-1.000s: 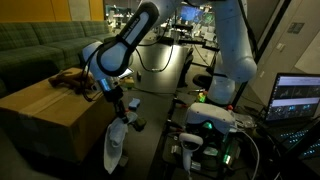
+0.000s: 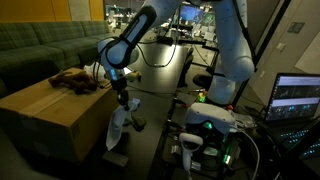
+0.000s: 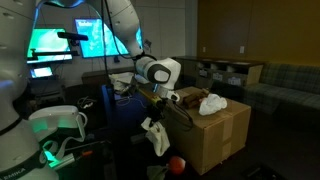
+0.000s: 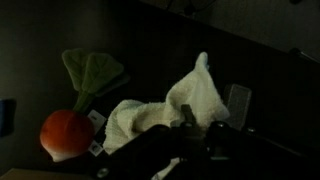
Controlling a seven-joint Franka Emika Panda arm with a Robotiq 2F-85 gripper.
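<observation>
A white cloth (image 3: 157,137) hangs from my gripper (image 3: 155,119), its lower end hanging down toward the dark table. In exterior view 1 the same cloth (image 2: 116,129) drops beside the cardboard box, beneath the gripper (image 2: 124,103). Seen from the wrist, the cloth (image 4: 150,115) is bunched around the dark fingers, which are shut on it; their tips are hard to make out. Left of the cloth lies a red toy vegetable (image 4: 66,134) with green leaves.
The cardboard box (image 3: 207,144) stands close by, bearing a brown object (image 2: 75,81) and another white cloth (image 3: 213,104). A small grey, flat object (image 4: 238,105) lies right of the held cloth. Dark table surface lies open around it.
The arm has shifted slightly right in exterior view 1. The held cloth has moved with it, and a flat grey object below it now shows more.
</observation>
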